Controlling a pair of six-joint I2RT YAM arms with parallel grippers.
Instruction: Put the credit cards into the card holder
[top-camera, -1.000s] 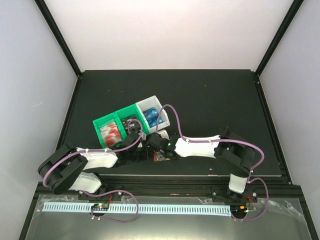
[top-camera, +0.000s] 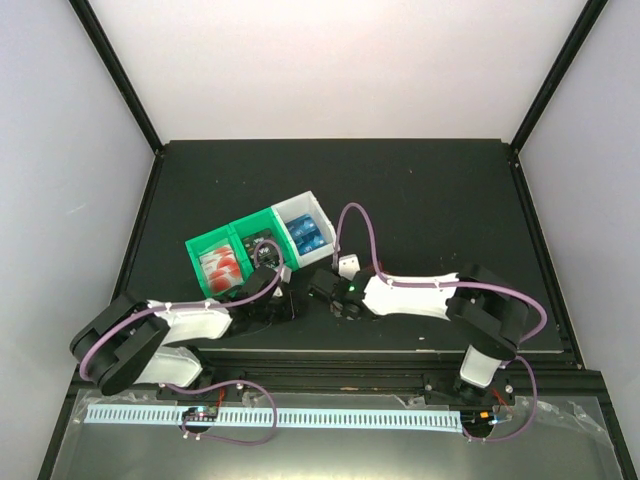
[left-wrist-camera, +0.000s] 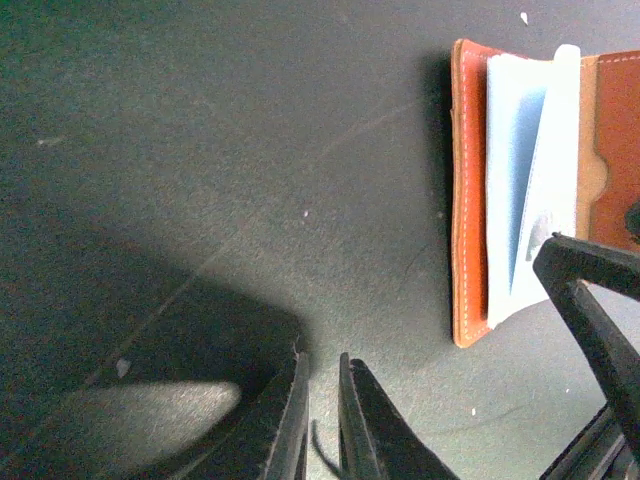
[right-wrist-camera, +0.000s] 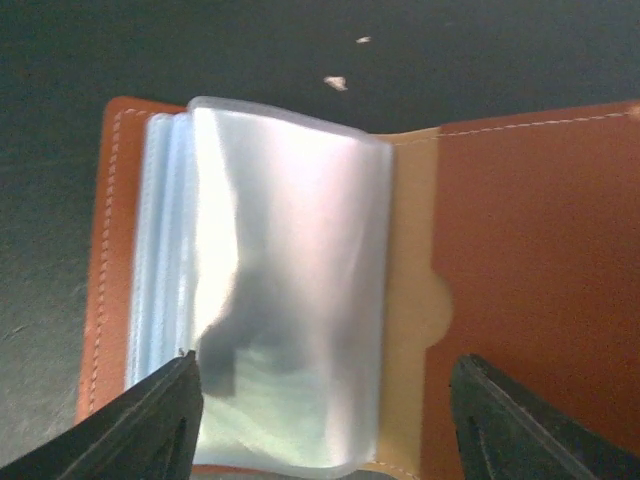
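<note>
The brown card holder (right-wrist-camera: 105, 290) lies spread open on the black table, its clear plastic sleeves (right-wrist-camera: 295, 290) fanned over the left side. In the right wrist view my right gripper is open above it, with no card between its fingers. The left wrist view shows the holder (left-wrist-camera: 465, 200) at upper right, a dark finger (left-wrist-camera: 590, 270) of the other gripper over it. My left gripper is slightly open, its tips a narrow, empty gap apart, left of the holder. From the top, the arms mostly hide the holder.
A tray behind the grippers has green compartments with red-and-white cards (top-camera: 220, 268) and dark cards (top-camera: 262, 244), and a white compartment (top-camera: 295, 207) with blue cards (top-camera: 305, 235). The table's back and right (top-camera: 440, 200) are otherwise clear.
My right gripper has moved to the right, away from the left one. The left arm has shifted slightly left and toward the front. The tray has stayed put.
</note>
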